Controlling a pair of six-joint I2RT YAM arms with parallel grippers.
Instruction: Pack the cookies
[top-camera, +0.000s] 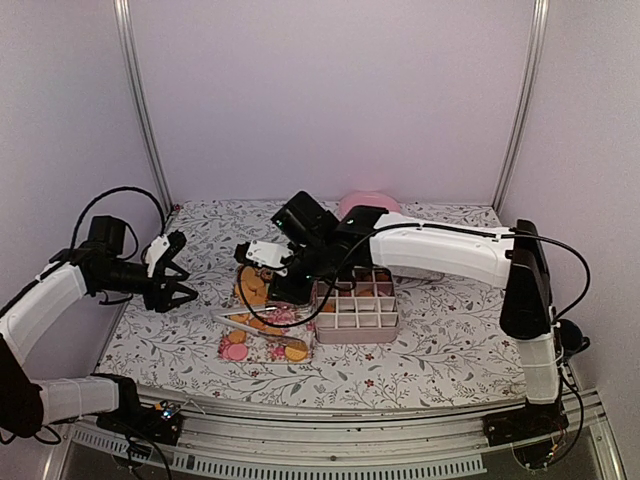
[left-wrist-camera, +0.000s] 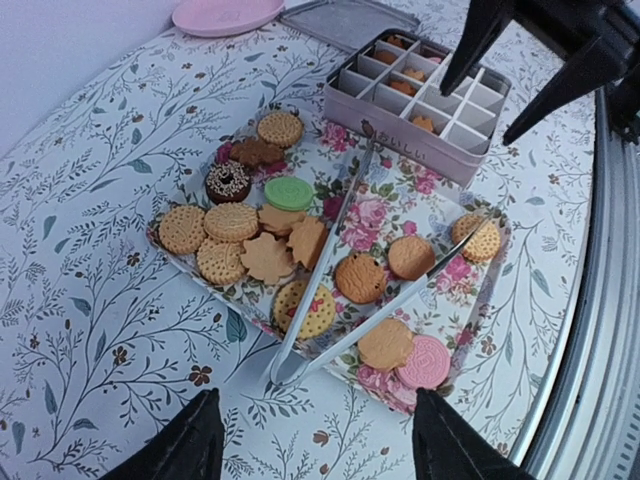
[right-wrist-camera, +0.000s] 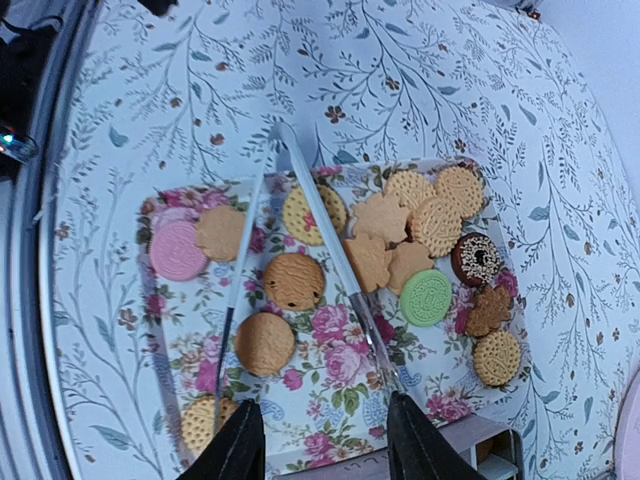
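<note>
A floral tray (left-wrist-camera: 365, 230) holds assorted cookies, among them a green one (right-wrist-camera: 425, 298), a pink one (right-wrist-camera: 178, 249) and a chocolate one (right-wrist-camera: 476, 258). Clear tongs (left-wrist-camera: 322, 260) lie open across it. Beside it stands a pink compartment box (left-wrist-camera: 400, 130), some compartments holding cookies, others empty. My right gripper hangs above the tray next to the box, fingers apart, nothing visible between them. My left gripper stands open to the left of the tray, nothing between its fingers.
A pink plate (left-wrist-camera: 225, 14) and a grey metal tray (left-wrist-camera: 350, 18) are at the back, partly hidden by the right arm in the top view. A dark cup (top-camera: 570, 337) is at the far right, partly hidden. The table left of the cookie tray is clear.
</note>
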